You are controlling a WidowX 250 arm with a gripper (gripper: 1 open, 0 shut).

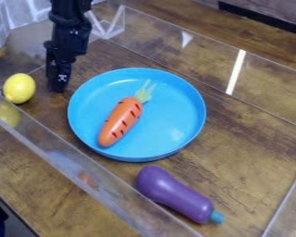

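Observation:
My gripper (59, 72) hangs low at the upper left of the camera view, a dark shape just above and behind a yellow lemon-like toy (18, 88); whether its fingers are apart is hard to make out. To its right a blue plate (170, 120) lies flat, with an orange toy carrot (121, 120) on it, green top toward the back. A purple toy eggplant (173, 193) lies at the front right, apart from the plate.
Clear walls (77, 171) edge the wooden surface along the front left, with the yellow toy close to them. The wood is bare behind and to the right of the plate.

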